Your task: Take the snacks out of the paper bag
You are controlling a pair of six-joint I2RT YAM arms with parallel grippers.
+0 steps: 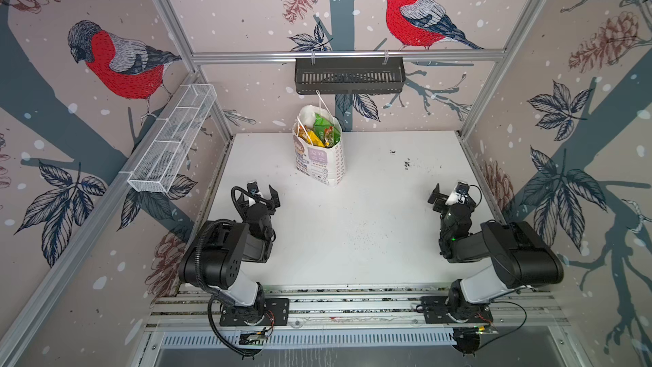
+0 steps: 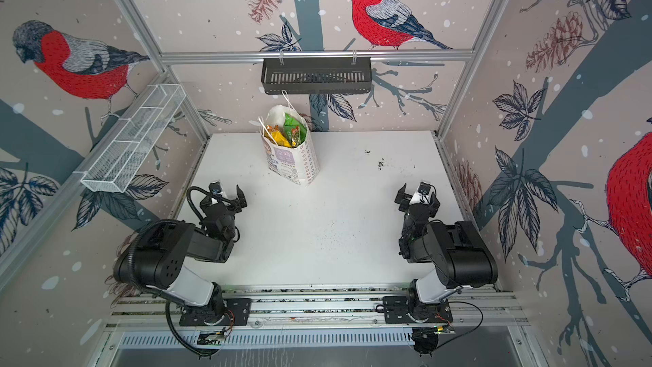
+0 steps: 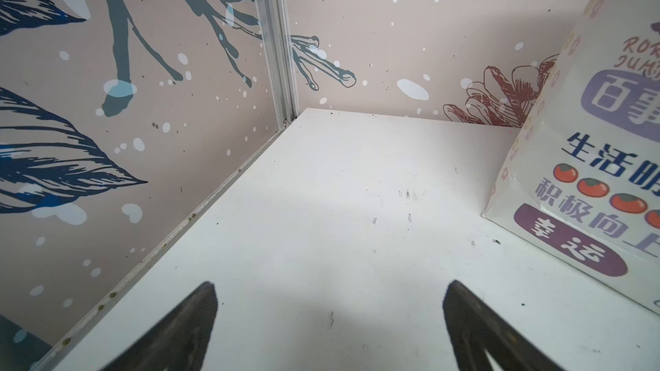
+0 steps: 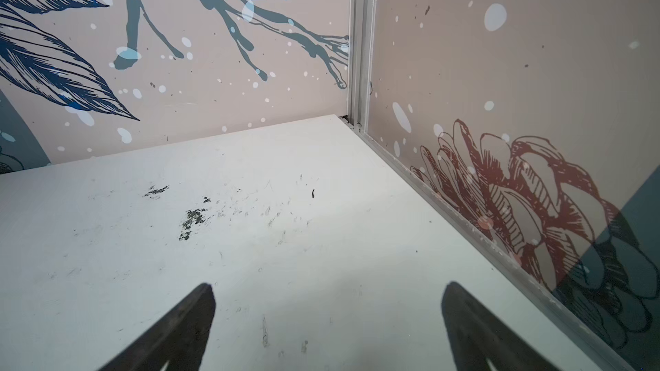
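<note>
A white printed paper bag stands upright at the back of the table, left of centre, its handles sticking up. Through its open top show a green snack pack, a yellow snack pack and other colourful wrapping; what lies deeper is hidden. In the left wrist view, the bag fills the right side. My left gripper is open and empty over the table's left side, in front of the bag and to its left. Over the right side hangs my right gripper, also open, nothing between its fingers.
The white table is bare in the middle and on the right, apart from dark scuff marks. A black basket hangs on the rail above and behind the bag. White wire baskets hang along the left wall.
</note>
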